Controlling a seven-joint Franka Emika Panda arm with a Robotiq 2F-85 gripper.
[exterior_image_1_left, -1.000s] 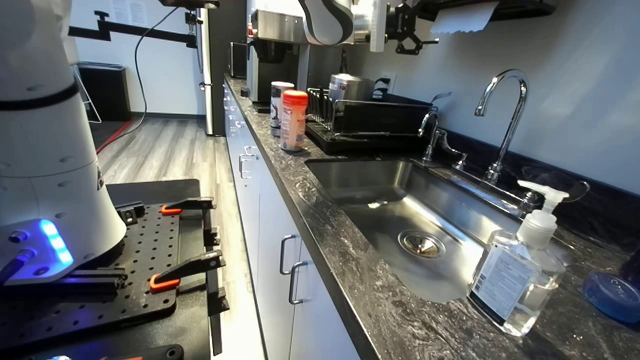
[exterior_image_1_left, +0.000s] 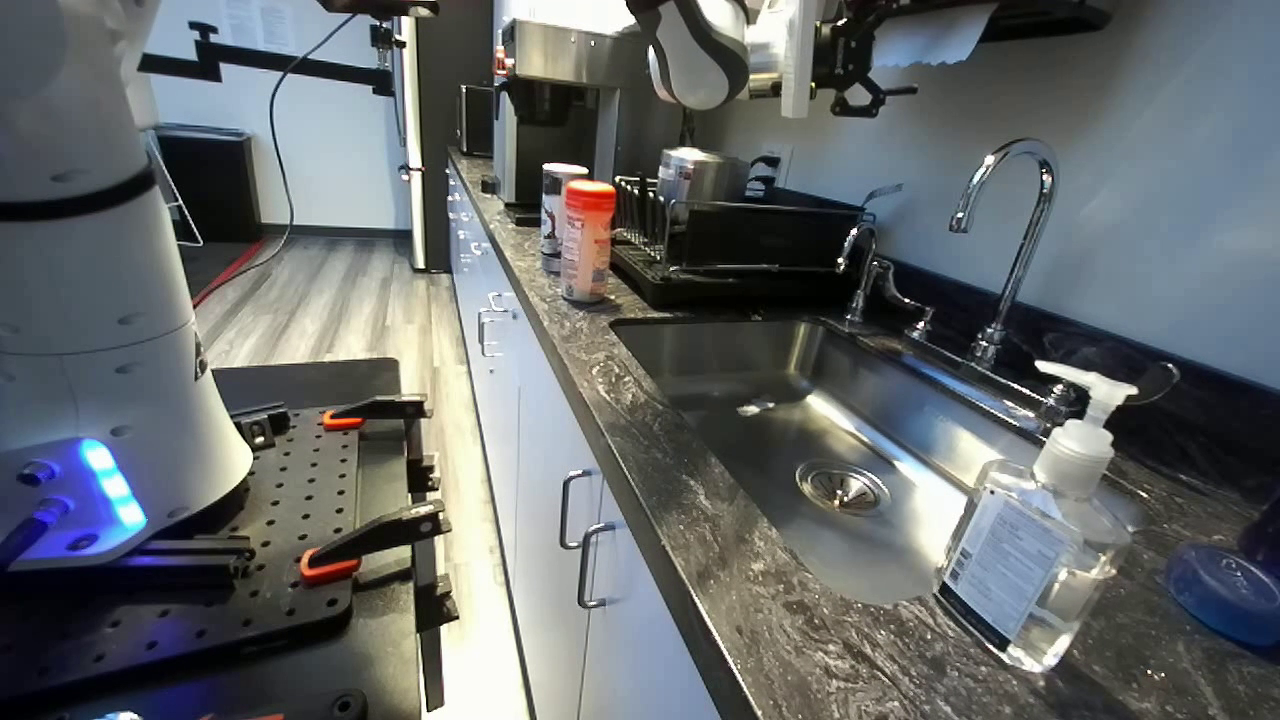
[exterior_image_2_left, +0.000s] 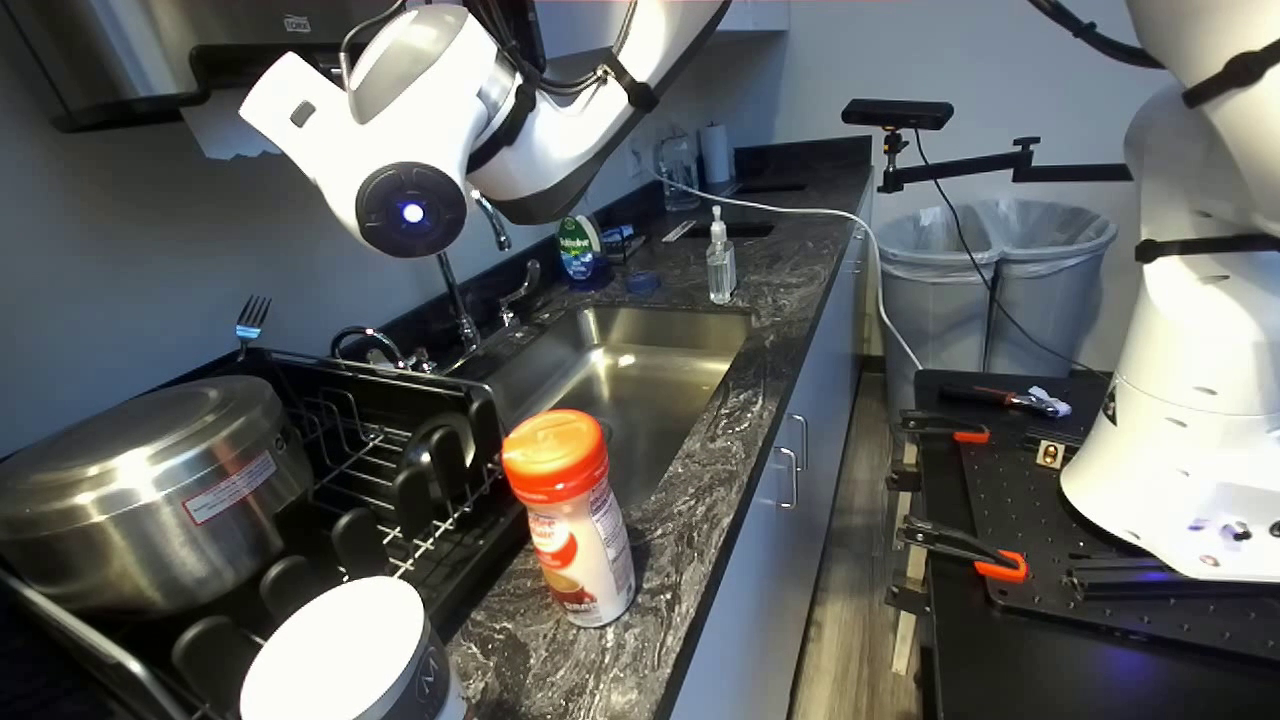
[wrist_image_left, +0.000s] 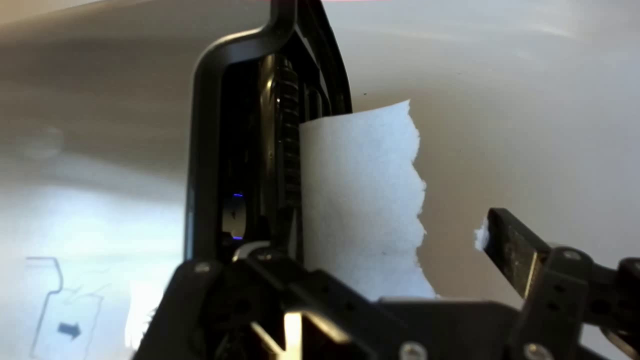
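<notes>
A white paper towel (wrist_image_left: 360, 198) with a torn, ragged edge hangs from the slot of the wall dispenser (wrist_image_left: 204, 162). My gripper stands open in the wrist view, one finger at the dispenser's slot side and the other out to the right of the paper. Nothing is clamped between them. A small white scrap clings to the tip of the right finger (wrist_image_left: 510, 252). In exterior view 1, the gripper is high above the sink, just left of the hanging towel (exterior_image_1_left: 936, 38). Whether the left finger touches the paper cannot be made out.
Below lie the steel sink (exterior_image_1_left: 780, 480), with a small white scrap (exterior_image_1_left: 756, 408) in it, and a tall faucet (exterior_image_1_left: 1032, 228). A dish rack (exterior_image_1_left: 768, 234) with a metal pot (exterior_image_2_left: 156, 480), a red-capped creamer bottle (exterior_image_2_left: 570, 516) and a sanitizer bottle (exterior_image_1_left: 1032, 552) stand around it.
In exterior view 1, the arm and gripper have shifted right and slightly down, closer to the hanging towel, now overlapping its left side. The towel still hangs from the dispenser.
</notes>
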